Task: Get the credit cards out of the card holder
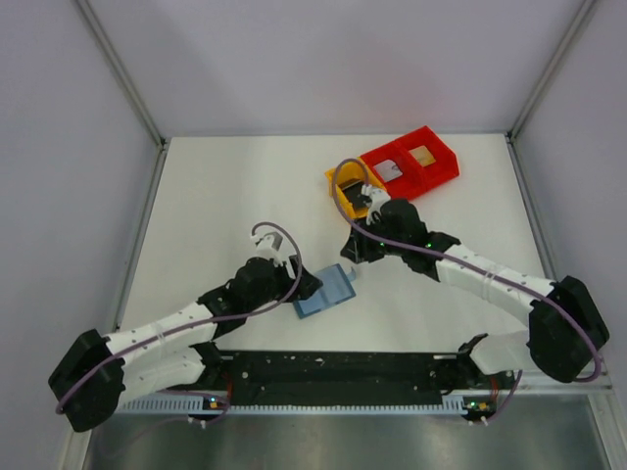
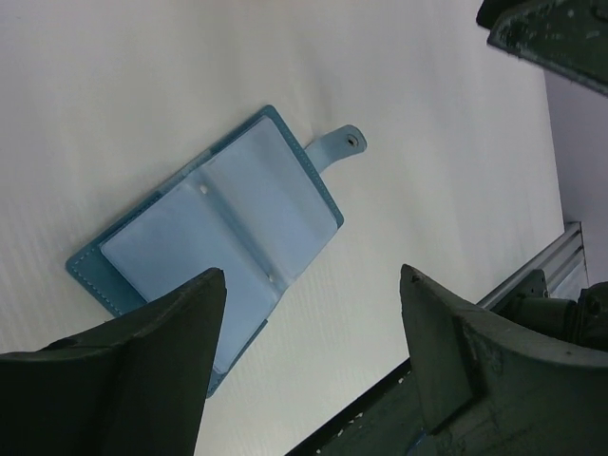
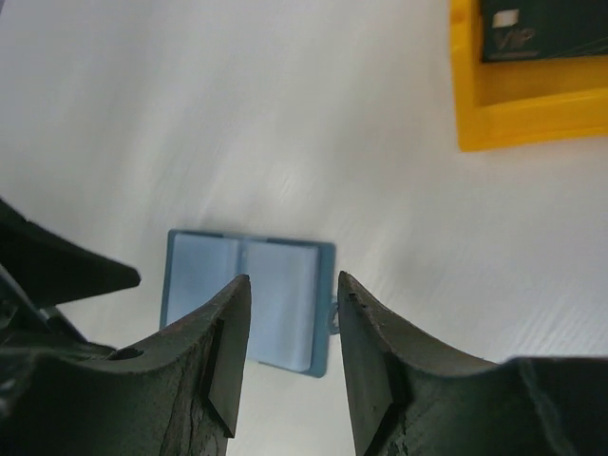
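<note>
The card holder (image 1: pixel 325 292) lies opened flat on the table, blue-edged, with two pale panels (image 2: pixel 275 195) and a strap with a snap (image 2: pixel 337 145) on one side. No separate card can be made out in its panels. Over its left part in the top view hovers my left gripper, open and empty, its fingers (image 2: pixel 180 318) apart. My right gripper is above the table near the strap end, fingers parted with nothing between them.
Behind the holder, a yellow box (image 1: pixel 336 178) contains dark cards (image 1: pixel 355 195). A red box (image 1: pixel 442 157) adjoins it, with a pale card (image 1: pixel 388 169) and a tan card (image 1: pixel 422 156) inside. Both grippers are close together; the left side of the table is clear.
</note>
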